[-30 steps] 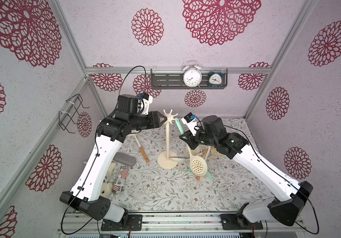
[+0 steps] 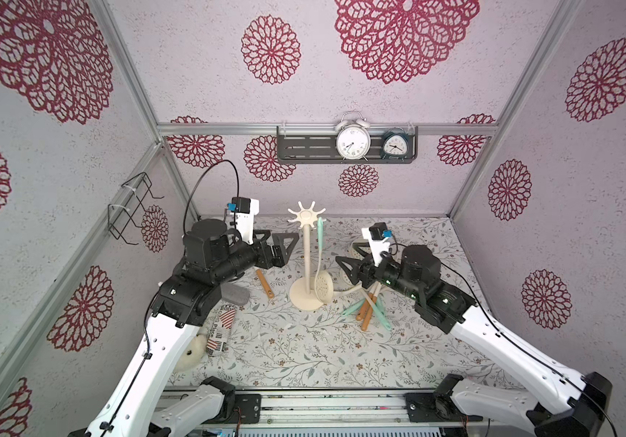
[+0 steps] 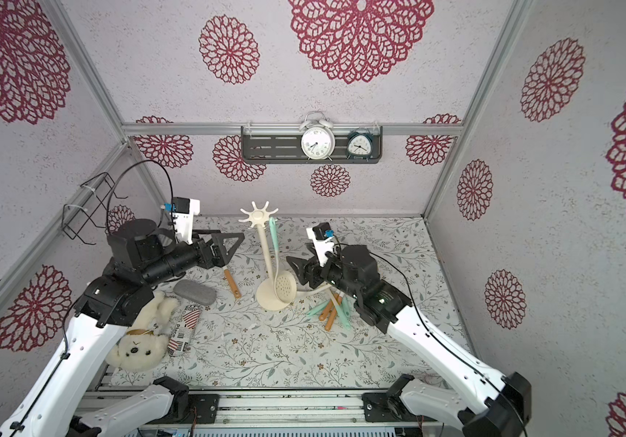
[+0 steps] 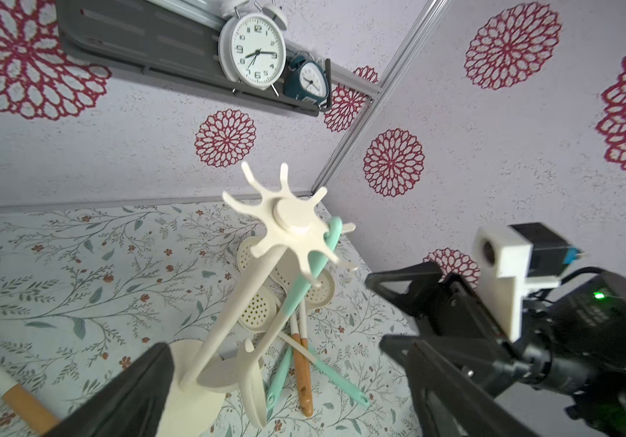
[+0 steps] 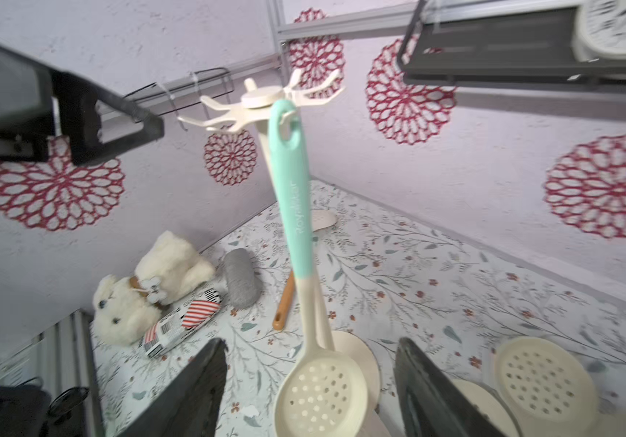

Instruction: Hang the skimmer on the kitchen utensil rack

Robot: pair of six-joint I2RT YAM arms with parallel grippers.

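The skimmer (image 5: 300,211), with a mint handle and a cream perforated bowl, hangs by its handle hole from one hook of the cream utensil rack (image 4: 294,217). Its bowl (image 2: 324,287) hangs low beside the rack's post, above the round base (image 2: 302,297). To the right of the skimmer, my right gripper (image 2: 345,271) is open and apart from it; the right wrist view shows nothing between its fingers. On the rack's left side my left gripper (image 2: 292,249) is open and empty, clear of the hooks.
Several loose utensils (image 2: 368,313) lie crossed on the table right of the rack base. An orange-handled utensil (image 2: 264,284) lies to the left, near a grey case (image 3: 195,292), a striped packet (image 3: 184,329) and a plush toy (image 3: 141,348). The front middle of the table is clear.
My right gripper has opened off the mint handle and backed away to the right. The skimmer has swung down to hang near the post. My left gripper has drawn back left and toward the front.
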